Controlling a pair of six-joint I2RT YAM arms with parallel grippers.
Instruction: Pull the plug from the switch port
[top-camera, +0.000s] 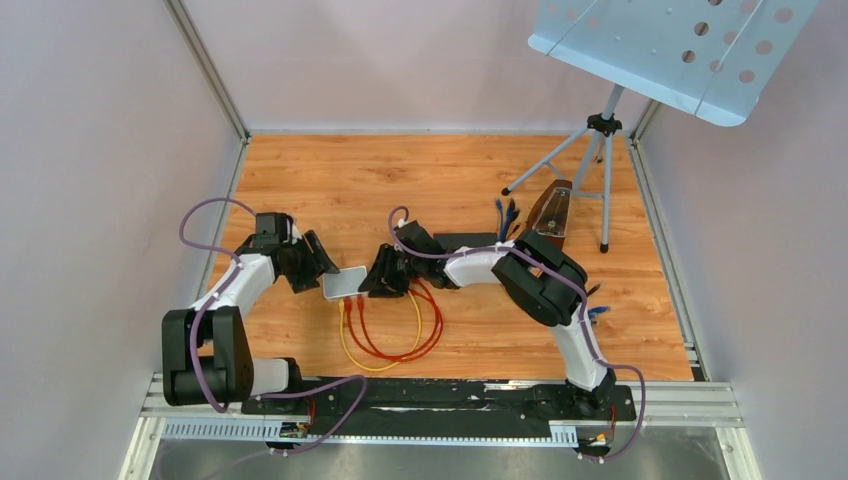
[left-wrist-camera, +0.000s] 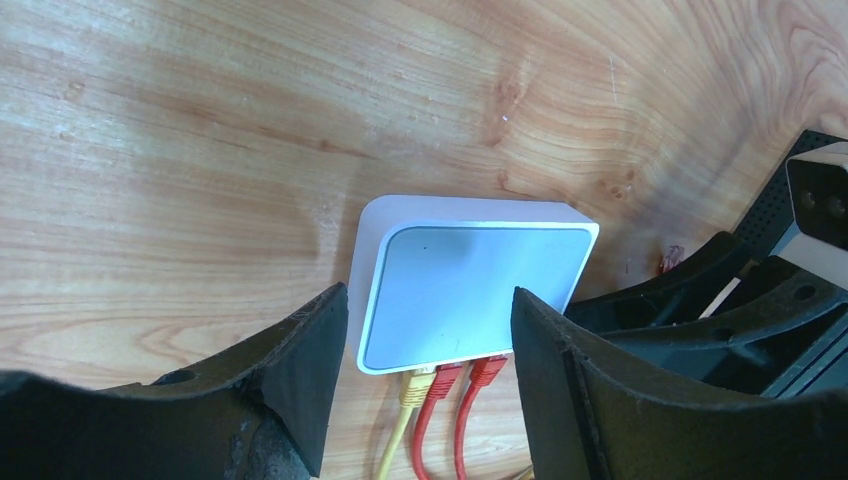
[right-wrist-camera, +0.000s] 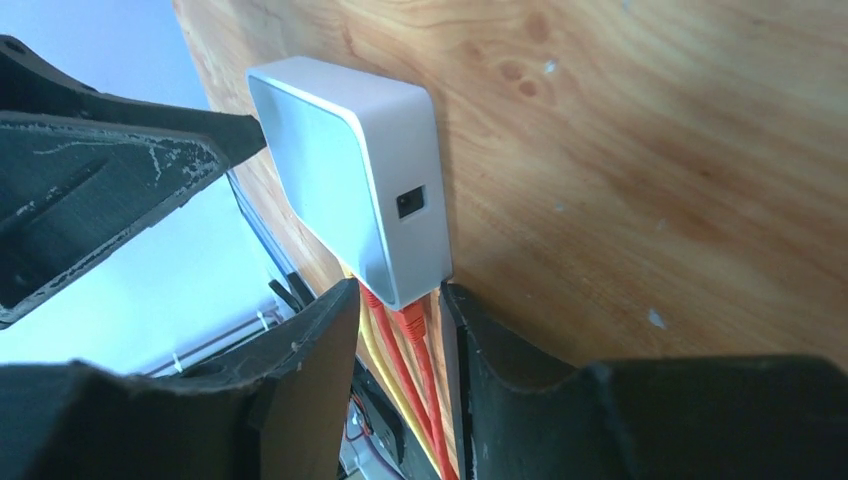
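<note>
The white switch box (top-camera: 345, 282) lies flat on the wooden board between both grippers. One yellow plug (left-wrist-camera: 417, 384) and two red plugs sit along its front edge, the red plug (left-wrist-camera: 487, 369) being nearest the right end. My left gripper is open at the box's left side, fingertips apart over the box. My right gripper is partly open at the box's right front corner. In the right wrist view, a red plug (right-wrist-camera: 411, 320) and the box's corner show in the gap between its fingers, with no grip visible.
Red and yellow cables (top-camera: 437, 325) loop over the board in front of the box. A dark flat device (top-camera: 466, 240) lies beyond the right arm. Farther right stand a brown metronome (top-camera: 550, 212) and a tripod stand (top-camera: 606, 150). The back left of the board is clear.
</note>
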